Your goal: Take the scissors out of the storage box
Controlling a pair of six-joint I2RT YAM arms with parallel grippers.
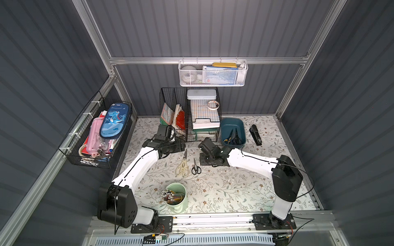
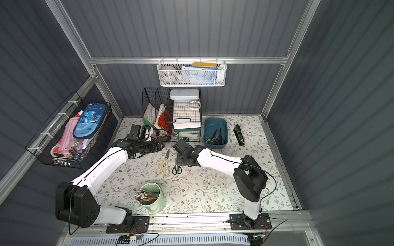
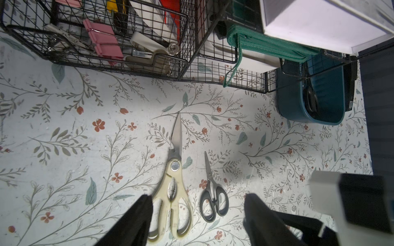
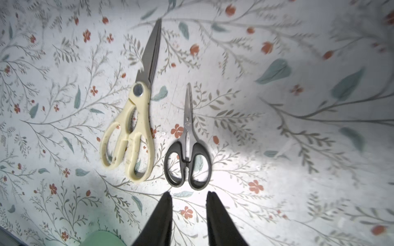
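Cream-handled scissors [image 4: 139, 119] and smaller black-handled scissors [image 4: 188, 123] lie side by side, apart, on the floral table, blades toward the back. The teal storage box [image 3: 290, 98] stands behind and to their right; several dark-handled tools [image 1: 232, 138] show inside it. My right gripper is partly open above the table, its fingertips just beyond the black scissors' handles in its wrist view, with nothing between them. My left gripper hangs open and empty on the left, near the wire rack's front.
A black wire rack [image 3: 119, 67] with stationery stands at the back. A green pencil cup [image 1: 179, 205] is at the front left, and a black stapler [image 1: 255, 135] lies right of the box. The front right of the table is clear.
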